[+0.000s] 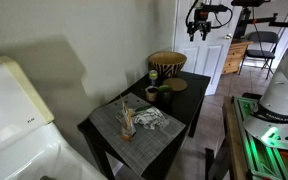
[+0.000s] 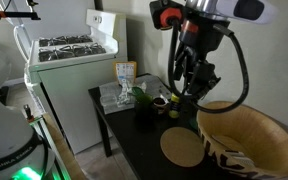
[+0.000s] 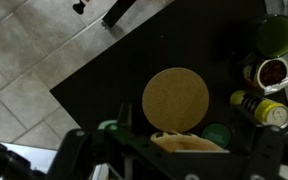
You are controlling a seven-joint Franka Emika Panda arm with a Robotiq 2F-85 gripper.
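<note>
My gripper [image 1: 197,37] hangs high above the far end of the black table, its fingers apart and nothing held. In exterior view 2 the gripper [image 2: 187,97] is seen from another side, in front of the wall and above the table. Looking down in the wrist view, a round brown mat [image 3: 176,100] lies flat on the black tabletop [image 3: 104,88]. Right of it are a yellow-labelled can [image 3: 261,108], a cup with dark red contents [image 3: 271,72] and a green vessel [image 3: 275,36]. Dark gripper parts cover the bottom of that view.
A large wooden bowl with a dark striped pattern [image 2: 246,135] stands beside the brown mat [image 2: 182,149]. At the table's other end, a grey mat [image 1: 134,143] bears a crumpled light cloth [image 1: 152,120] and an upright item [image 1: 128,122]. A white stove [image 2: 72,45] stands beyond. The table's front part is bare.
</note>
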